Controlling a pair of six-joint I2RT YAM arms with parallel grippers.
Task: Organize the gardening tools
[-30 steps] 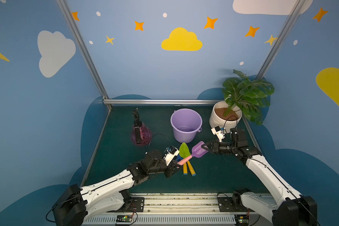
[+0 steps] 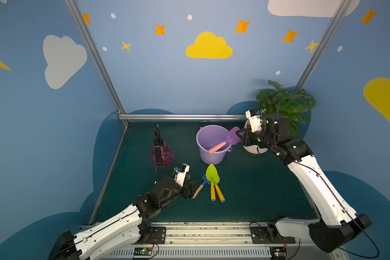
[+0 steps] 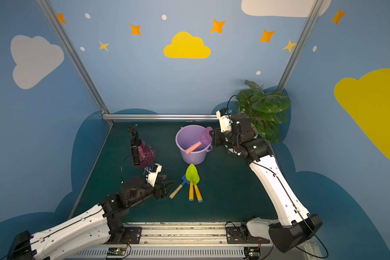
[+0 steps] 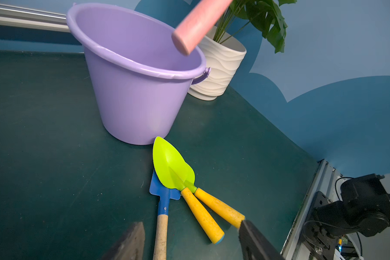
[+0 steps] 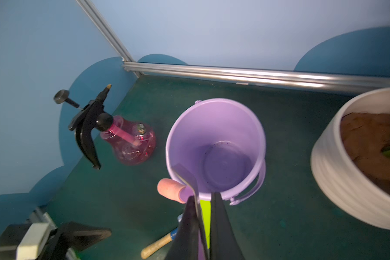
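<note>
My right gripper [image 2: 239, 135] is shut on the blade of a purple shovel [image 2: 233, 136], whose pink handle [image 2: 217, 147] slants down over the front right rim of the purple bucket [image 2: 215, 156]. Inside, the bucket looks empty in the right wrist view. In front of it, two green trowels [image 4: 169, 160] with yellow handles lie stacked, partly covering the head of a blue tool [image 4: 163, 192] with a wooden handle. My left gripper is open with nothing between its fingers, short of the wooden handle and to its left in the top views.
A pink spray bottle [image 2: 163, 155] with a black trigger stands left of the bucket. At the back right is a white pot [image 5: 355, 160] with a leafy plant [image 2: 286, 104], close to my right arm. The table's right front is clear.
My right gripper has carried the shovel up and back, from over the green trowels to over the bucket's rim. The left gripper has drawn back leftward, away from the shovel's handle.
</note>
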